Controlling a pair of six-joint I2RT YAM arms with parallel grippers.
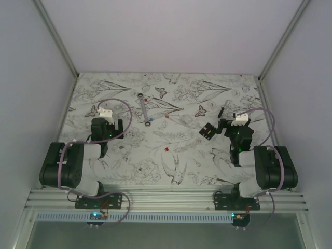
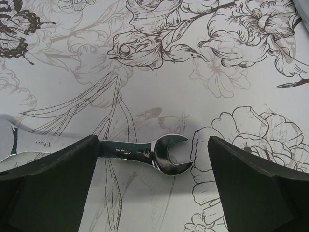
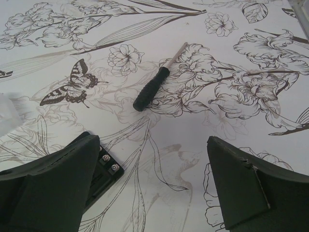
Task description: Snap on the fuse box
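Observation:
A black box with metal studs (image 1: 207, 131), apparently the fuse box, lies on the mat left of my right gripper (image 1: 234, 124); in the right wrist view it (image 3: 108, 171) is partly behind a finger. My right gripper is open and empty. My left gripper (image 1: 110, 127) stands open at the left side of the mat; in the left wrist view its fingers (image 2: 58, 188) frame a chrome wrench (image 2: 125, 151) lying beyond them. I cannot make out a separate cover clearly.
A screwdriver (image 3: 150, 91) lies behind the box. A long grey wrench-like piece (image 1: 143, 109) lies left of centre, with small red and blue bits nearby. A translucent piece (image 3: 7, 116) is at the right wrist view's left edge. The front middle is mostly clear.

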